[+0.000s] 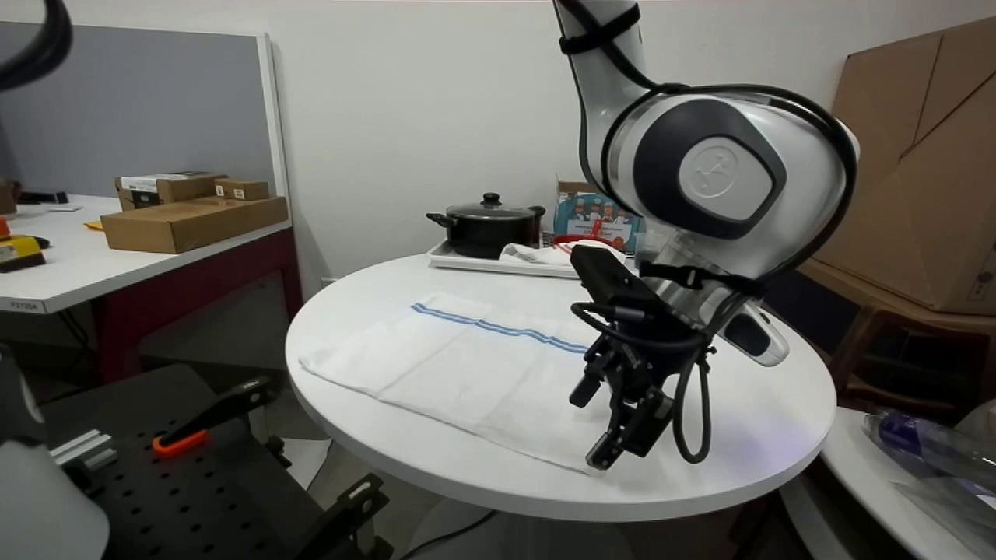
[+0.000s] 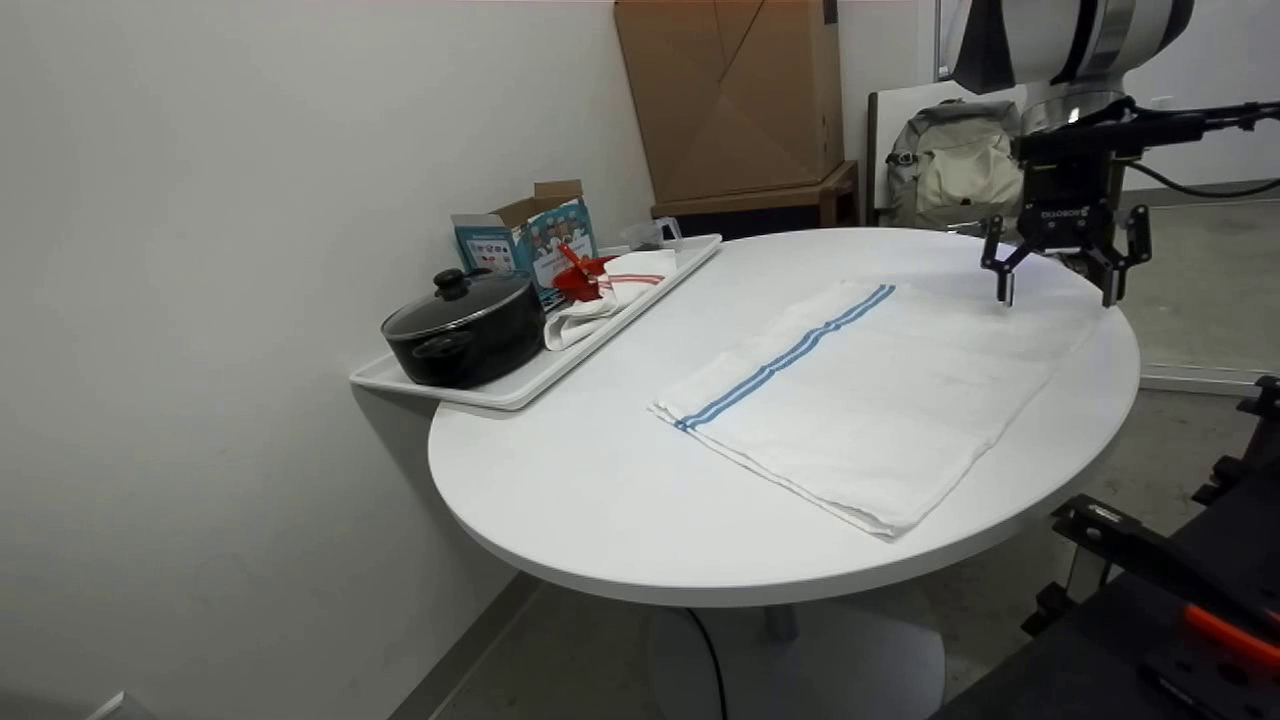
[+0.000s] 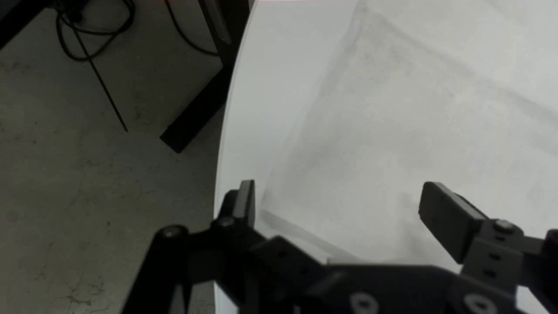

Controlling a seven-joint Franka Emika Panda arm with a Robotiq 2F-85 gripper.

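A white towel with a blue double stripe along one side lies flat on the round white table. In exterior view 2 the towel is spread near the table's edge, its stripe on the side toward the tray. My gripper is low over the towel's corner region, fingers wide apart. Seen from the wrist, the gripper is open with only the white cloth beneath and no cloth visibly pinched. One finger is close to the towel's corner. Whether the fingertips touch the cloth, I cannot tell.
A white tray at the table's far side bears a black lidded pot, a red item, a folded cloth and a blue box. The table's rim runs close beside the gripper. Bare tabletop surrounds the towel.
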